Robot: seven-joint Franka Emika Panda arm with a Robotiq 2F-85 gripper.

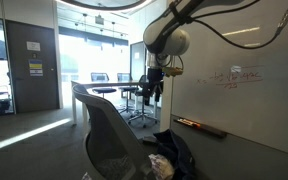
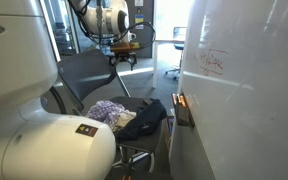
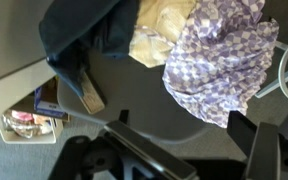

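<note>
My gripper hangs in the air above a dark office chair, in front of the whiteboard. In the wrist view the gripper is open, its two fingers far apart and the chair seat, cloths, floor and a small box showing beyond them. On the seat lie a purple-and-white checked cloth, a tan cloth and a dark cloth. Exterior view 2 also shows the checked cloth and the dark cloth, both well below the gripper.
The whiteboard with red writing stands close by on the right, a ledge along its bottom edge. A small box of items sits below the seat's level. Other chairs and a table are farther back.
</note>
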